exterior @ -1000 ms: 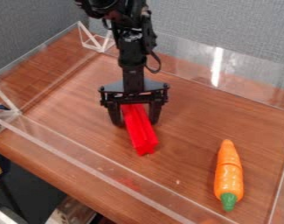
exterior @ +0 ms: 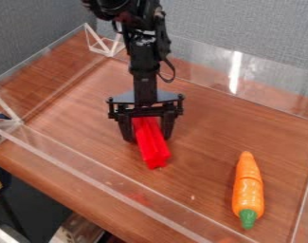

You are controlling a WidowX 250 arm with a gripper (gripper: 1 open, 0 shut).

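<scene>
My black gripper (exterior: pixel 146 121) is low over the wooden table, in the middle of the view, reaching down around the upper end of a red block (exterior: pixel 153 146) that lies on the table pointing toward the front. The fingers sit on either side of the block; whether they press on it is hard to tell. An orange toy carrot (exterior: pixel 247 187) with a green tip lies apart at the right.
Clear plastic walls border the wooden table (exterior: pixel 81 142). Free surface lies left of the gripper and between the block and the carrot. A dark gap with some objects is beyond the table's front left edge.
</scene>
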